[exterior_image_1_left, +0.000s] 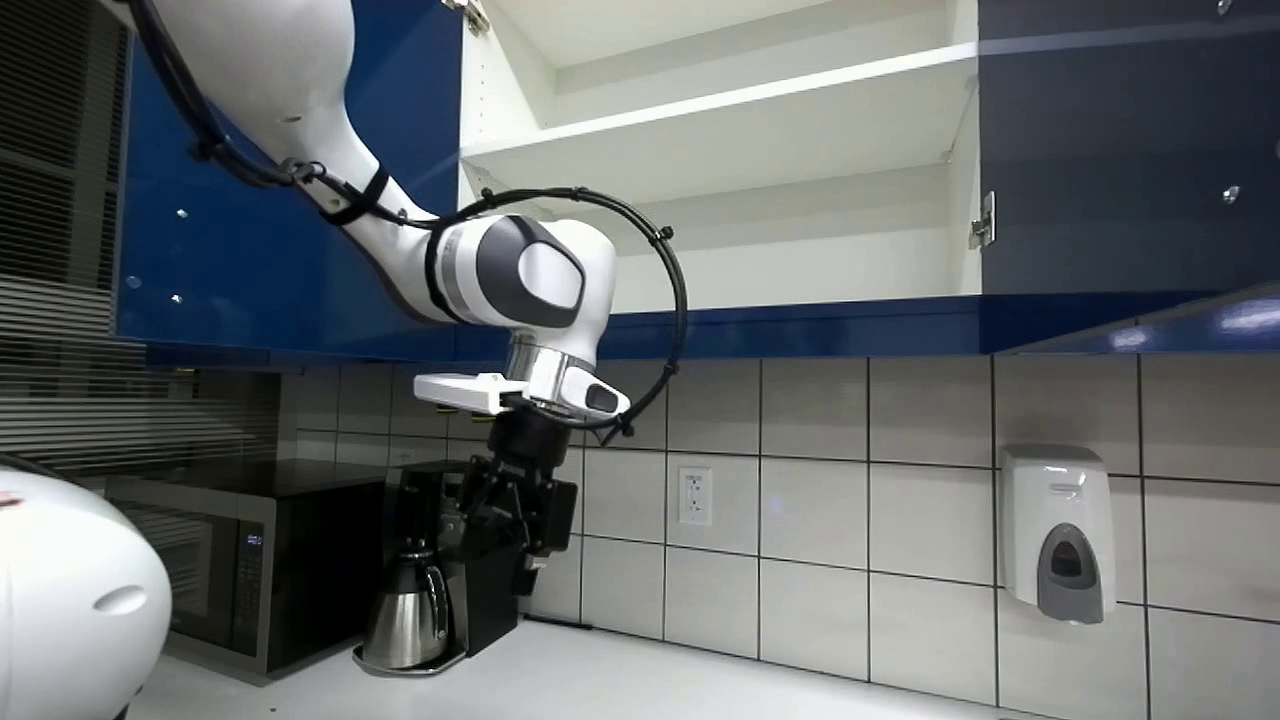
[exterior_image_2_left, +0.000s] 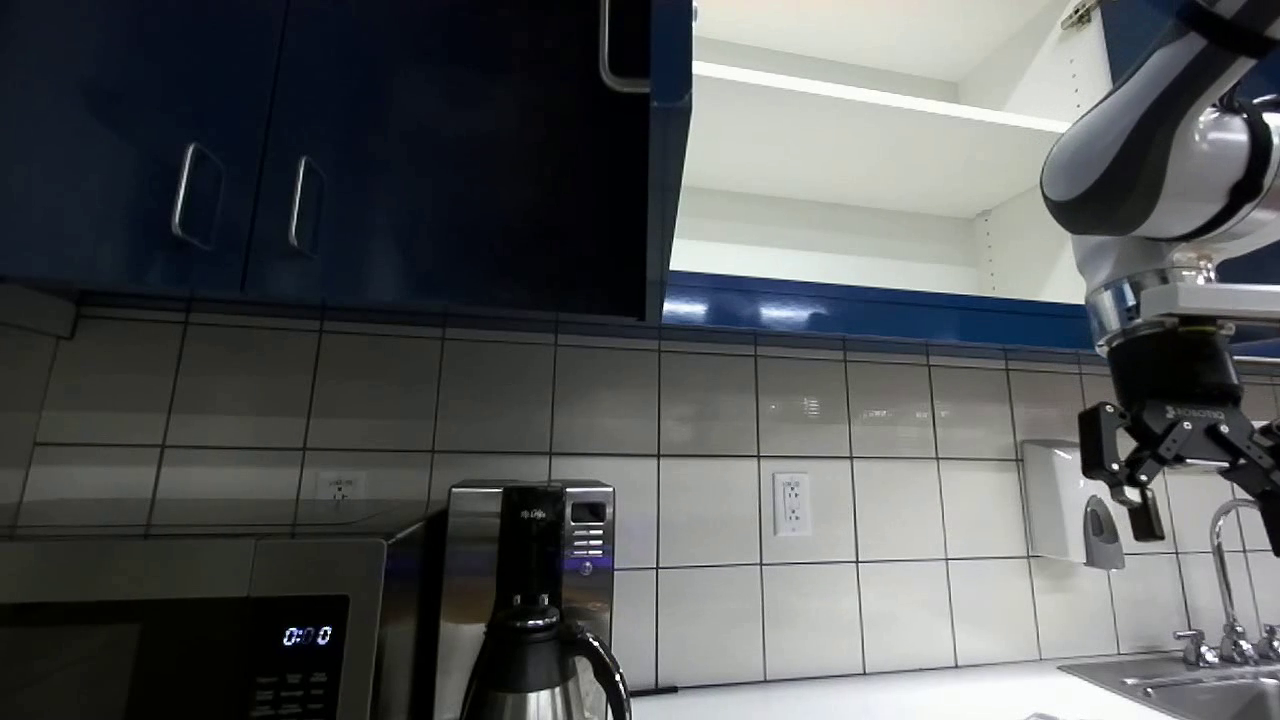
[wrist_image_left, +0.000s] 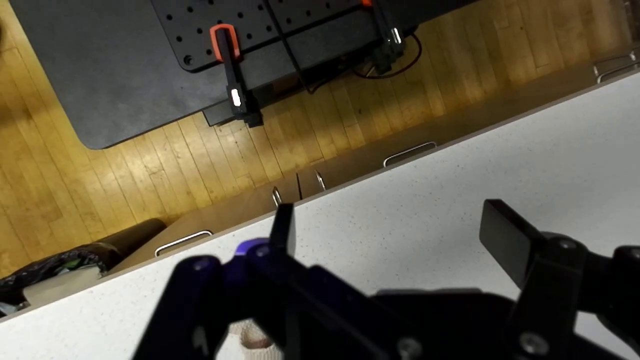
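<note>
My black gripper (exterior_image_1_left: 510, 558) points down over the white counter (exterior_image_1_left: 672, 678), in front of the coffee maker in exterior view 1. In the wrist view the gripper is open, its two fingers wide apart with only bare counter visible between them. Exterior view 2 shows the gripper (exterior_image_2_left: 1209, 522) at the right edge, its fingers spread and empty. Below the left finger in the wrist view lies a beige, cloth-like thing (wrist_image_left: 264, 348), mostly hidden by the gripper. A purple patch (wrist_image_left: 249, 245) shows beside that finger; what it is I cannot tell.
The coffee maker (exterior_image_2_left: 588, 516) with its steel carafe (exterior_image_1_left: 405, 624) stands beside a microwave (exterior_image_1_left: 324, 564). Above, an open cabinet has empty shelves (exterior_image_1_left: 768, 102). A soap dispenser (exterior_image_1_left: 1058, 528) hangs on the tiles; a sink (exterior_image_2_left: 1182, 684) lies at right. Much counter is clear.
</note>
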